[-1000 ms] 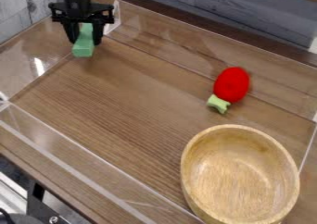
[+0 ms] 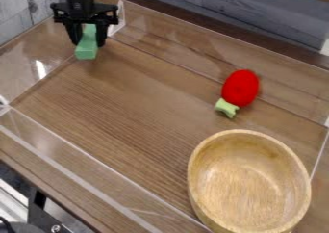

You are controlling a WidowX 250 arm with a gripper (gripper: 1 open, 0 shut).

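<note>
At the top left of the camera view my dark gripper (image 2: 87, 24) is shut on a green block (image 2: 87, 48), which hangs or stands below its fingers; I cannot tell if it touches the floor. A red rounded object (image 2: 240, 89) lies at the right, with a small pale green piece (image 2: 226, 109) at its lower left. A large tan bowl (image 2: 249, 144) sits at the bottom right.
The wooden surface (image 2: 135, 131) is clear across the middle and lower left. A pale wall or edge runs along the left and top.
</note>
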